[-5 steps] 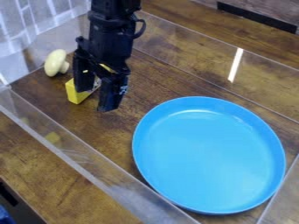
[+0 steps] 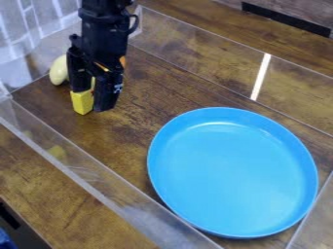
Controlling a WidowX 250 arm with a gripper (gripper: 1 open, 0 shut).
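The black gripper (image 2: 93,88) is at the upper left of the camera view, open, over a yellow block (image 2: 82,102) that stands on the wooden surface. The block is partly hidden by the gripper; I cannot tell whether the fingers touch it.
A pale oval object (image 2: 58,70) lies behind, to the left. Something orange (image 2: 120,61) is partly hidden behind the gripper. A large blue plate (image 2: 232,170) fills the right foreground. Clear walls run along the left, and the middle of the wooden surface (image 2: 176,88) is free.
The gripper has moved left, toward and over the yellow block. The orange object behind it now shows. The plate is unchanged.
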